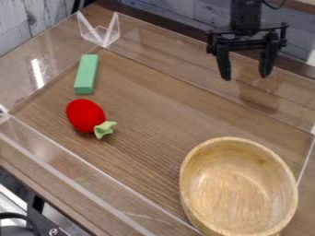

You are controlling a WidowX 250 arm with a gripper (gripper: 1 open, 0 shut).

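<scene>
My gripper (246, 55) is raised at the top right of the camera view, above the back of the wooden table, open with nothing seen between its black fingers. A green block (87, 74) lies at the left. A red strawberry-like object (87, 116) with a pale green top lies below it. A large tan bowl (238, 187) sits at the front right.
A clear plastic holder (99, 29) stands at the back left. The middle of the table (167, 92) is clear. The table's edge runs along the left, with dark floor beyond at the lower left.
</scene>
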